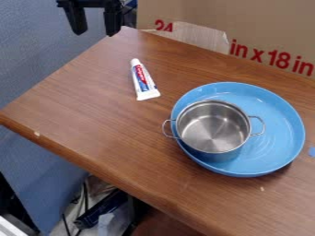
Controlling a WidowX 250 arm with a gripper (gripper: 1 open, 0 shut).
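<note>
My black gripper (95, 25) hangs at the top left edge of the camera view, fingers apart and empty, above and left of a white toothpaste tube (143, 79) lying on the wooden table (87, 112). A steel pot (213, 129) with two side handles sits in a blue plate (271, 120) on the right part of the table.
A cardboard box (234, 28) stands along the back of the table. The left half of the table is clear except for the toothpaste tube. Beyond the left edge are a blue-grey surface and some items below table level.
</note>
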